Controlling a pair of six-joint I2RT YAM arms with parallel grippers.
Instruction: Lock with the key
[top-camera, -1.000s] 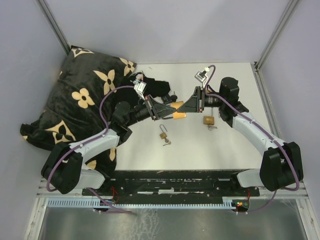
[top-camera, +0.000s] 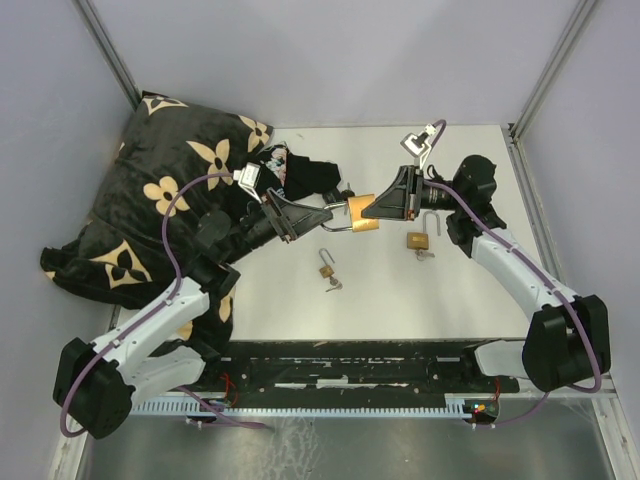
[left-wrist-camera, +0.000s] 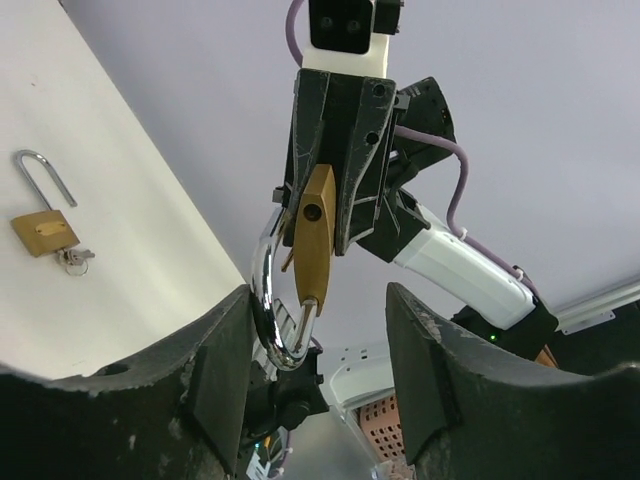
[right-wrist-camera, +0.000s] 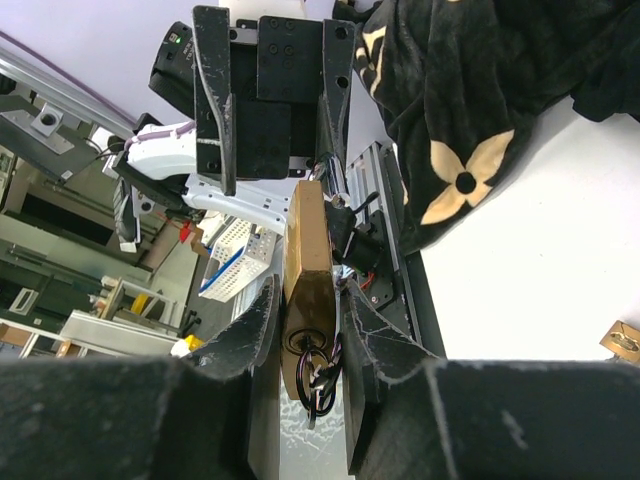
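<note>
A large brass padlock hangs in the air, my right gripper shut on its body. Its silver shackle points at my left gripper, whose fingers stand apart on either side, not touching it. In the left wrist view the shackle is swung aside, one leg free beside the body and a dark hole showing in the brass. Keys on a ring hang at the body's end near my right fingers; whether one is in the keyhole I cannot tell.
On the white table lie a small padlock with keys and a medium padlock with keys, both open. Dark patterned cloth covers the left side. The front of the table is clear.
My left gripper has drawn back leftward from the padlock, uncovering the shackle and body. The right gripper has shifted slightly right with the padlock in it.
</note>
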